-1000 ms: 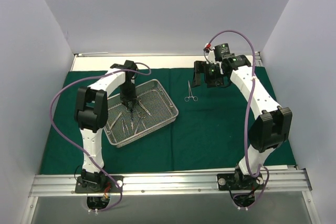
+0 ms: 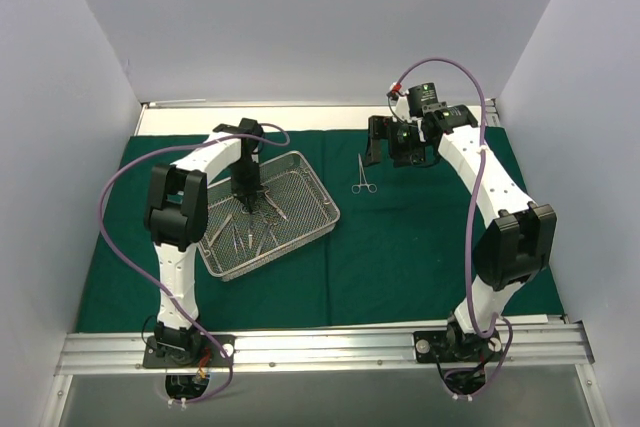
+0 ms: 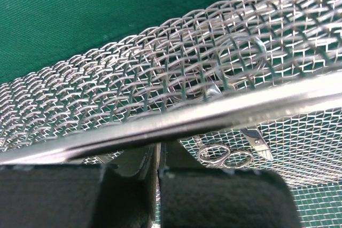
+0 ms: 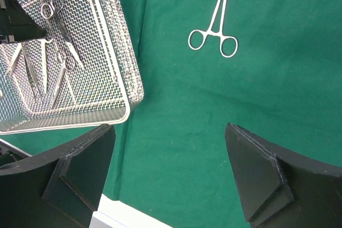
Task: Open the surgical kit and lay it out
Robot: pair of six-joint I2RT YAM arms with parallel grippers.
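Observation:
A wire-mesh tray (image 2: 325,217) holding several metal instruments stands left of centre on the green cloth. My left gripper (image 2: 248,205) reaches down inside it among the instruments. In the left wrist view its fingers (image 3: 131,172) are shut; the tray rim crosses in front, and nothing is held at their partly hidden tips. Ringed scissors or clamp handles (image 3: 224,156) lie just beyond them. One clamp (image 4: 216,33) lies alone on the cloth, right of the tray. My right gripper is open above the cloth, with a wide empty gap.
Inside the tray, the instruments (image 4: 67,62) lie close together, some overlapping. Apart from the lone clamp, green cloth (image 2: 430,257) is bare across the right half. A pale strip (image 2: 320,117) runs behind the cloth, and a metal rail (image 2: 320,335) edges the front.
My left gripper has sunk slightly toward the instruments over the last second. Its fingers then closed among the metal instruments in the tray but caught none of them. The right arm, the tray and the lone clamp look unmoved.

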